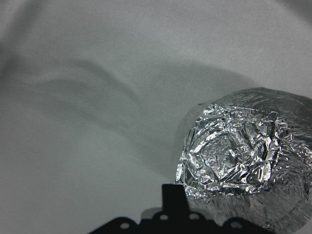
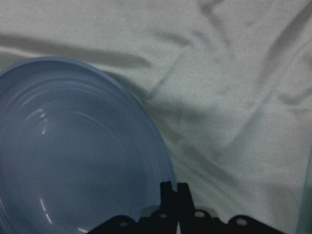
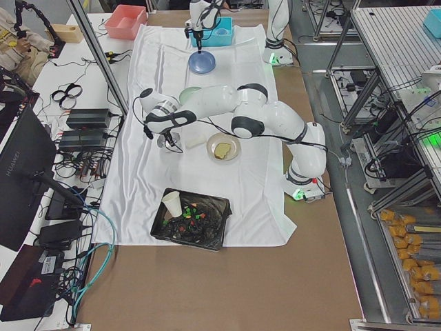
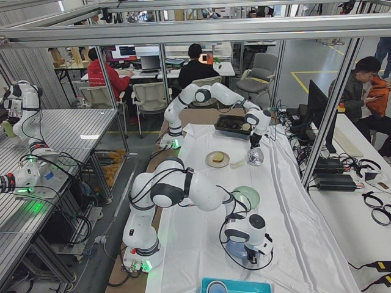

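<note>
A crumpled foil-covered object [image 1: 229, 151] is held above the white cloth by my left gripper, also seen in the right camera view [image 4: 255, 157]. My left gripper is over its edge, its fingertips nearly together, with the edge between them. My right gripper is over the rim of a blue plate [image 2: 78, 146], fingertips nearly touching; whether the rim is between them is unclear. The plate also shows in the left camera view [image 3: 202, 63].
A beige plate with a yellow piece [image 3: 222, 151], a green plate [image 4: 250, 201], a black tray with a cup and small pieces [image 3: 207, 234], and a blue bin [image 4: 244, 285] occupy the cloth. Free cloth lies left of the beige plate.
</note>
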